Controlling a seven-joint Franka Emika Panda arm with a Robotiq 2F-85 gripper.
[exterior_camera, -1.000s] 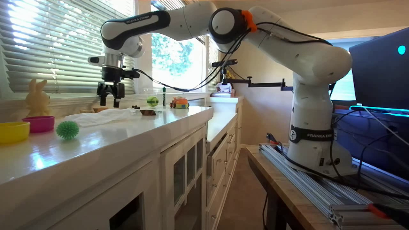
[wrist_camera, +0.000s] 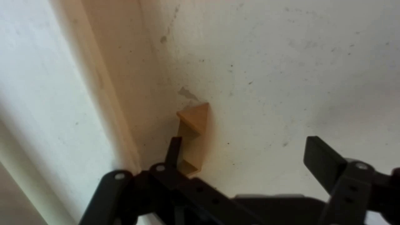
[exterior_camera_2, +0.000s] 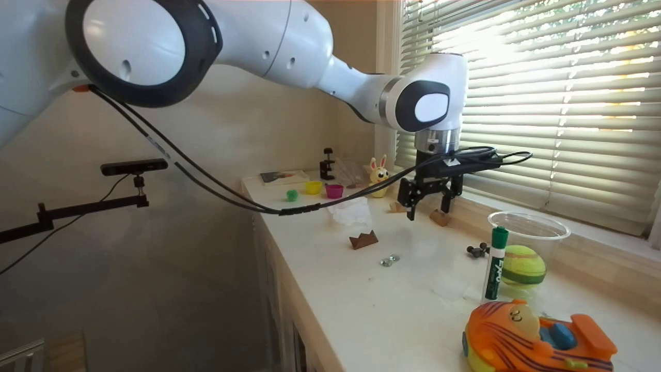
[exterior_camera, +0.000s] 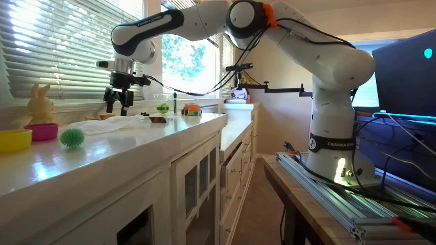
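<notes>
My gripper [exterior_camera_2: 430,212] is open above the white counter, near the window side, with nothing held between its fingers. In the wrist view the left finger [wrist_camera: 174,152] partly covers a small brown folded block [wrist_camera: 197,129], which lies on the counter close to the wall ledge. Bare counter shows below the gap, and the right finger [wrist_camera: 324,163] stands well apart. Other brown pieces rest nearby: one by the ledge [exterior_camera_2: 440,217], another behind the gripper [exterior_camera_2: 396,207], and a jagged brown piece [exterior_camera_2: 363,239] towards the counter's front.
Around the gripper are a crumpled white cloth [exterior_camera_2: 350,214], clear glass pebbles [exterior_camera_2: 390,260] and a dark small object [exterior_camera_2: 477,250]. A green marker [exterior_camera_2: 495,265], a clear cup [exterior_camera_2: 529,226] with a tennis ball, and an orange toy [exterior_camera_2: 537,341] stand at the near end. Bowls and a bunny [exterior_camera_2: 378,176] sit farther off.
The arm has shifted slightly to the right in exterior view 1, and the wrist has dropped a little. The gripper stays open, and the objects on the counter have not moved.
</notes>
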